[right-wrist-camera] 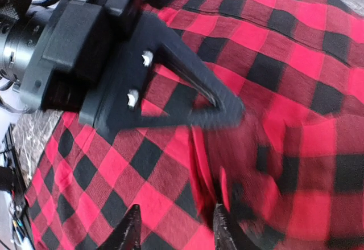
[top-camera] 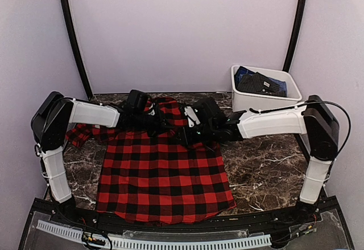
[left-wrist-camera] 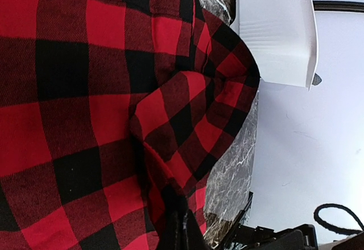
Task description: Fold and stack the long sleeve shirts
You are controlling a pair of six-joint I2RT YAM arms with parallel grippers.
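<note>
The red-and-black checked shirt point(top-camera: 162, 176) lies spread on the table, its body toward the front edge. In the left wrist view its sleeve point(left-wrist-camera: 185, 116) doubles back over the body, and my left gripper is shut on the sleeve's end. The right wrist view has the left gripper's finger point(right-wrist-camera: 196, 116) crossing above the cuff point(right-wrist-camera: 244, 147), which is blurred. My right gripper is open beside the cuff, its fingertips apart, with checked cloth behind the gap. From above, both grippers meet near the shirt's upper part and hide some of it.
At the back right stands a white bin point(top-camera: 264, 103) holding dark folded cloth point(top-camera: 259, 83). The other sleeve point(top-camera: 79, 135) reaches out to the left. Bare marble tabletop point(top-camera: 264, 173) is free at the right.
</note>
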